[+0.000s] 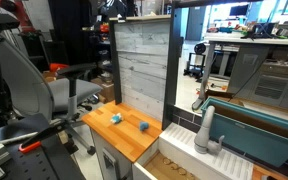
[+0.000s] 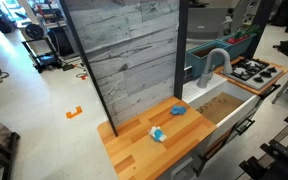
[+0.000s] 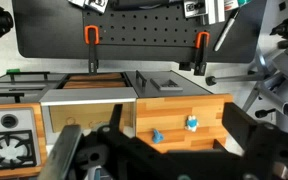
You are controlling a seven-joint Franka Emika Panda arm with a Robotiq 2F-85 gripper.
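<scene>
Fingers (image 3: 112,143) of my gripper show large and dark at the bottom of the wrist view. They stand wide apart, with no object seen held between them. Below them is the wooden counter of a toy kitchen. A blue item (image 2: 177,110) lies there close to the grey-white back panel (image 2: 144,75). Nearer the counter's front corner is a light blue and white item (image 2: 158,133). Both also appear in exterior view 1, the blue item (image 1: 144,126) right of the pale item (image 1: 115,118). They are too small to identify surely.
Beside the counter is a sink (image 2: 197,101) with a grey faucet (image 2: 216,62), then a stove top (image 2: 252,70). A teal bin (image 1: 249,130) stands behind the faucet. Orange-handled clamps (image 3: 92,35) sit on the dark table (image 3: 49,35). Much of the wooden counter is bare.
</scene>
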